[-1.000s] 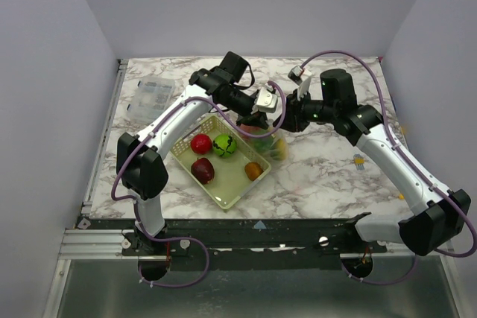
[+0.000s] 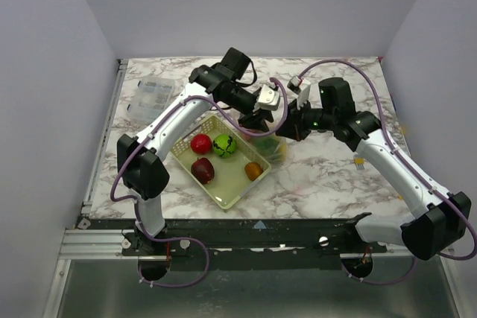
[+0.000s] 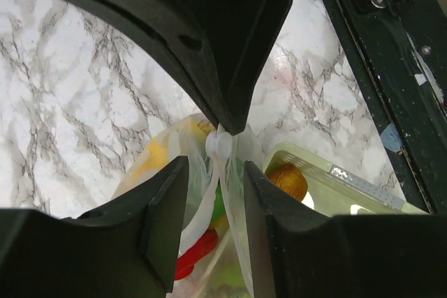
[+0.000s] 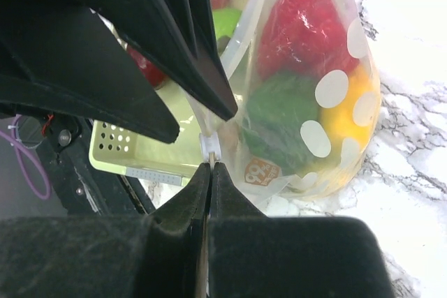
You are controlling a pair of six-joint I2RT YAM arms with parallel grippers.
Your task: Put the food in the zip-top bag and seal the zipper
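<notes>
A clear zip top bag (image 4: 279,40) stands at the centre, holding red food (image 4: 304,29), green food (image 4: 279,109) and yellow food (image 4: 349,113). My right gripper is shut at the bag's upper edge, and its tips meet on a thin whitish piece of the zipper strip (image 4: 209,146). In the left wrist view the pinched zipper clump (image 3: 218,146) hangs right beneath those tips. My left gripper is open, its two fingers apart on either side of the strip. Whether the whole zipper is closed cannot be made out.
A pale green basket (image 2: 232,197) beside the bag holds a tomato (image 2: 200,143), a green ball-like fruit (image 2: 224,145), a dark red fruit (image 2: 203,170) and a brown one (image 2: 253,170). Another clear bag or container (image 2: 151,97) lies at back left. The marble table is clear at front right.
The right gripper has shifted slightly right and toward the front. The bag's lower part has shifted a little and looks changed in shape. The left arm has barely moved.
</notes>
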